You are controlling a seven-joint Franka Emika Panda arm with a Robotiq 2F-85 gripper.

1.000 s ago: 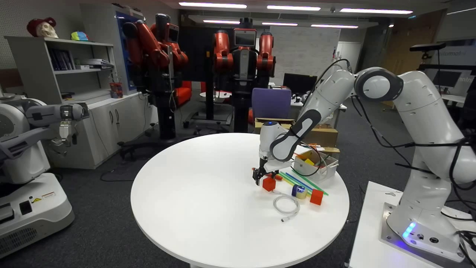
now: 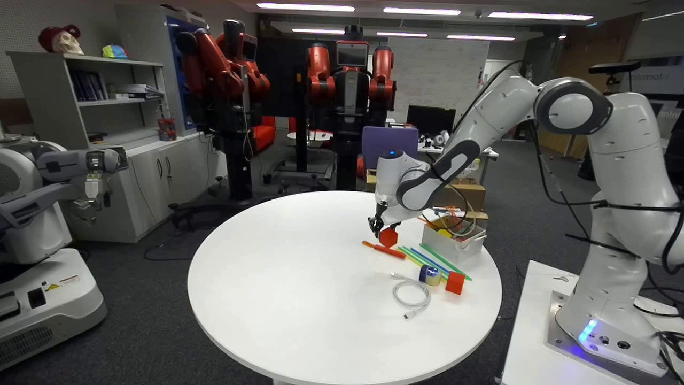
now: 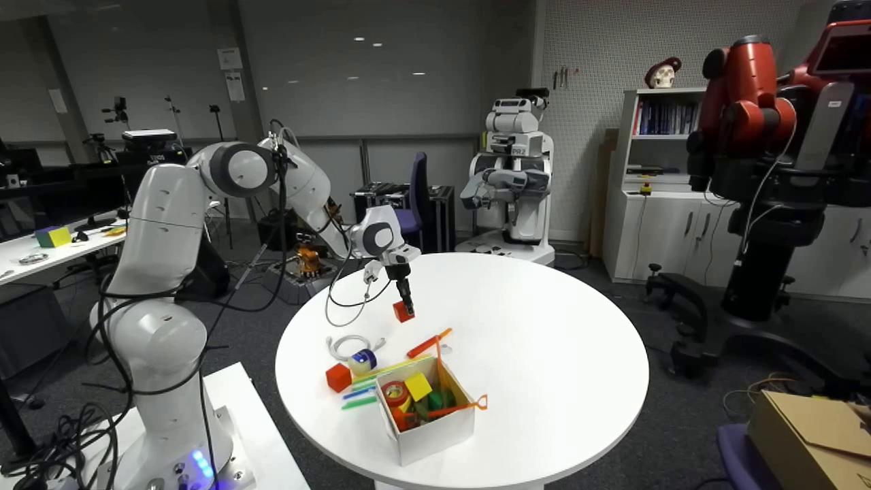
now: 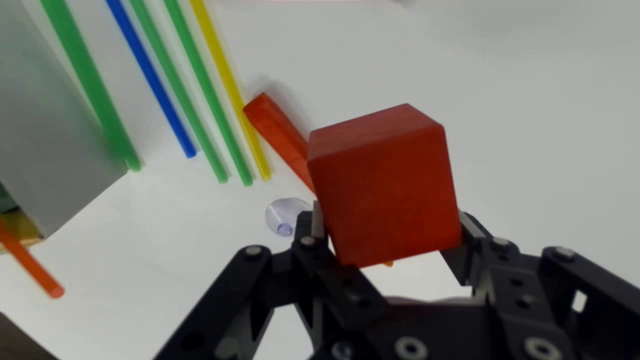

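In the wrist view a red cube [image 4: 384,192] sits between the two black fingers of my gripper, which is shut on it. The cube is held clear of the white table, tilted a little in that view. Exterior view 1 has the gripper [image 2: 379,228] over the right half of the table with the cube [image 2: 388,238] at its tips. From the other side, the gripper [image 3: 407,306] points down and the cube [image 3: 401,312] shows beside its fingertips. A second red cube [image 2: 455,283] rests on the table near the right edge.
Around the gripper lie a red-orange marker-like stick [image 2: 385,249], several coloured straws [image 4: 157,84], a tape roll [image 2: 430,275] and a coiled white cable [image 2: 411,294]. A white box [image 3: 433,433] of mixed items stands near the edge. The table's left half [image 2: 269,276] is bare.
The gripper has risen with the red cube in it and shifted slightly away from exterior view 1. The red-orange stick now shows more fully. Other table objects look unmoved.
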